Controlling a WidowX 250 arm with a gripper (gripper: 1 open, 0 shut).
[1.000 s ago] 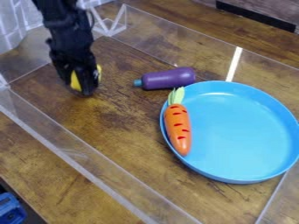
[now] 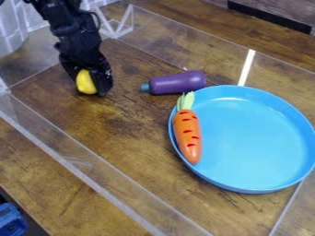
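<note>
My black gripper (image 2: pixel 94 81) is at the upper left, reaching down to a small yellow object (image 2: pixel 85 80) on the wooden table (image 2: pixel 105 157). Its fingers are around or just beside the object; whether they touch it is hard to tell. A purple eggplant-like toy (image 2: pixel 174 83) lies to the right. An orange toy carrot (image 2: pixel 187 131) with a pale green top rests on the left part of a blue plate (image 2: pixel 251 138).
Clear barrier walls edge the table at the left and lower side. A blue object (image 2: pixel 7 222) shows at the bottom left corner. The wood between gripper and plate is clear.
The gripper has moved slightly to the right and is still at the yellow object, which shows more fully now. The purple toy, carrot and plate are unchanged.
</note>
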